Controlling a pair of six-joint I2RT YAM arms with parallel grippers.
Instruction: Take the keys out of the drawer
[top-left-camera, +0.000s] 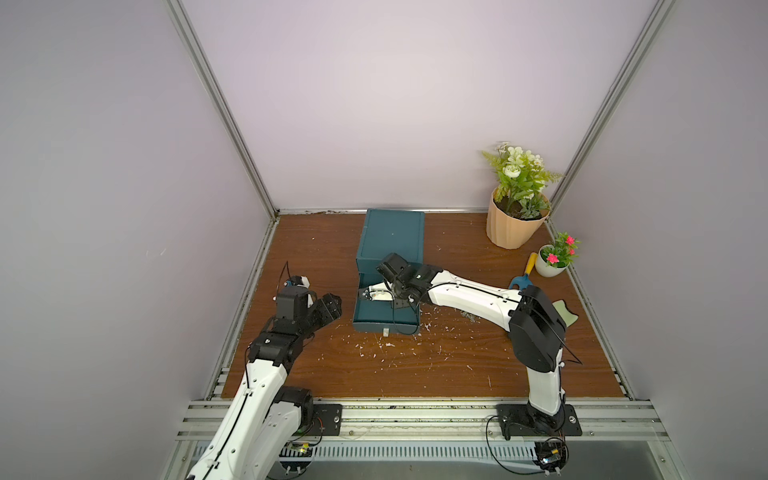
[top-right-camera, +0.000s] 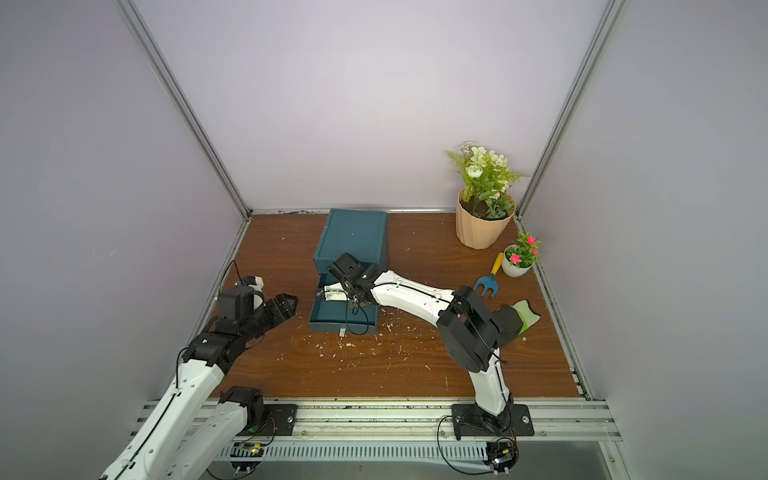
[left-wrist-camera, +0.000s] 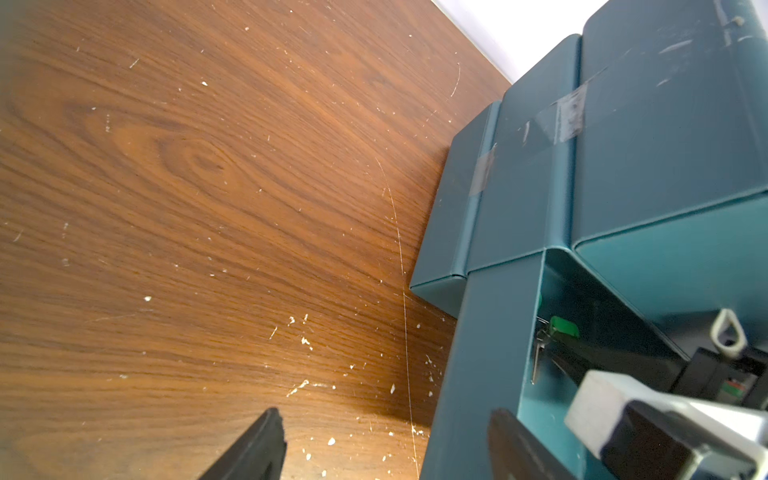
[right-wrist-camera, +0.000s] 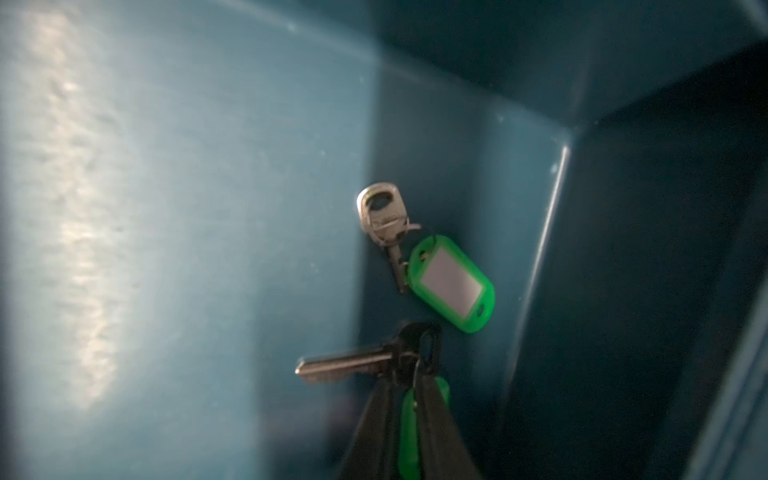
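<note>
The teal drawer (top-left-camera: 364, 326) stands pulled out of its teal cabinet (top-left-camera: 391, 232). In the right wrist view, one silver key (right-wrist-camera: 385, 214) with a green tag (right-wrist-camera: 472, 313) lies on the drawer floor. A second key (right-wrist-camera: 340, 365) lies nearer, right at the tips of my right gripper; its green tag (right-wrist-camera: 409, 448) shows in the narrow gap between the fingers. Whether they grip it I cannot tell. Also visible in the left wrist view is a green tag (left-wrist-camera: 564, 326) inside the drawer. My left gripper stands open and empty, left of the drawer.
At the right stand a large flower pot (top-left-camera: 510, 228) and a small flower pot (top-left-camera: 550, 264), beside a blue fork (top-left-camera: 521, 281) and a green cloth (top-left-camera: 565, 313). Scraps litter the wooden table (top-left-camera: 448, 368) before the drawer. Left of the cabinet is clear.
</note>
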